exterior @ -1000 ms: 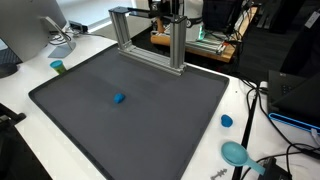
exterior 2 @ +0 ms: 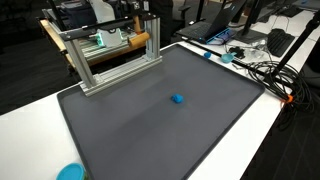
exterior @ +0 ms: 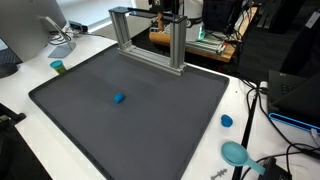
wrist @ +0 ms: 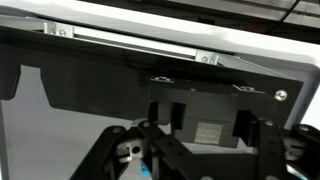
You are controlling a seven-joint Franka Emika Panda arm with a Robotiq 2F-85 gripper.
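Observation:
In the wrist view my gripper reaches in from the bottom edge, dark fingers on either side of a dark panel with a pale label (wrist: 207, 133). The dark shapes blend together, so I cannot make out clearly what lies between the fingertips. A small blue object (exterior: 119, 98) rests on the dark grey mat (exterior: 150, 130); exterior view 2 also shows this blue object (exterior 2: 178, 98). At the mat's far side stands a metal frame (exterior: 150, 55), with dark equipment above it.
A green-sided container (exterior: 58, 68) stands beyond the mat's left side. To the right, a blue disc (exterior: 227, 121) and a turquoise dish (exterior: 238, 155) lie on the white table. Cables run near the right edge. Most of the mat is bare.

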